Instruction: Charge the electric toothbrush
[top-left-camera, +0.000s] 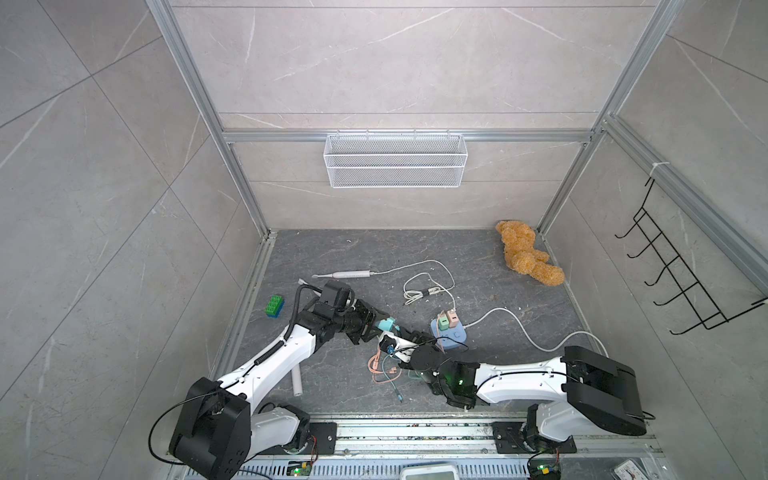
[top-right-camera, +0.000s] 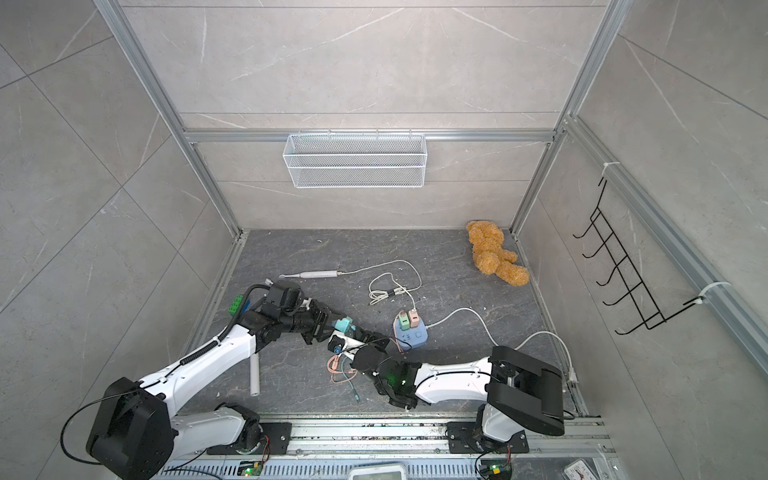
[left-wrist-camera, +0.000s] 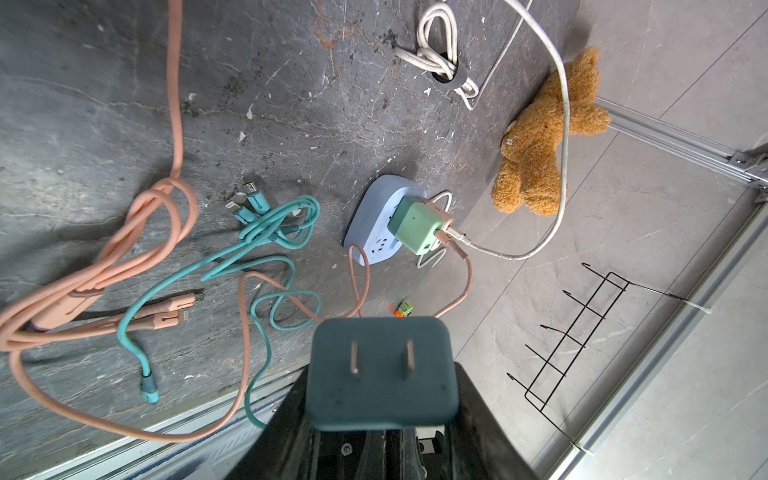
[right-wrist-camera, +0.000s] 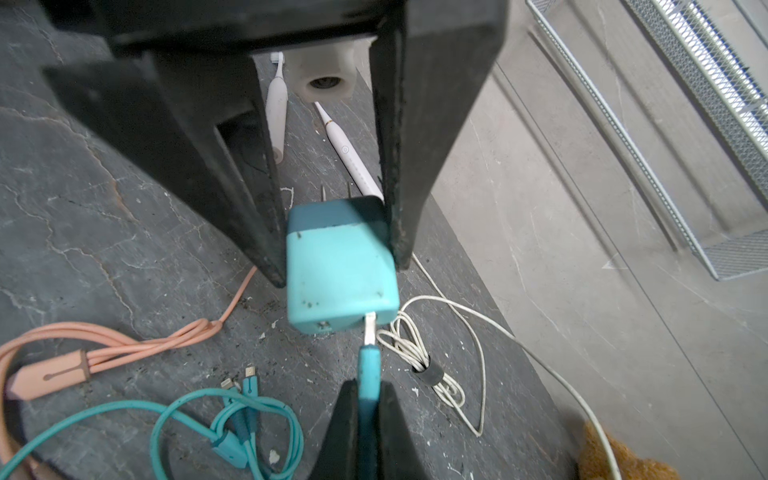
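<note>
In the right wrist view, my left gripper is shut on a teal charger block (right-wrist-camera: 340, 268), one finger on each side. The block's two prongs point away, and they show clearly in the left wrist view. My right gripper is shut on the end of a teal cable (right-wrist-camera: 369, 368). Its metal plug (right-wrist-camera: 369, 328) meets the lower face of the block at the port, part of the metal still showing; how deep it sits I cannot tell. Two white toothbrushes (right-wrist-camera: 349, 156) lie beyond on the table.
A blue power strip (left-wrist-camera: 377, 220) carries a green plug block (left-wrist-camera: 420, 226) and a pink one. Coiled orange cables (left-wrist-camera: 96, 272) and a bundled white cable (left-wrist-camera: 440, 48) lie on the table. A teddy bear (top-left-camera: 526, 254) sits at the back right.
</note>
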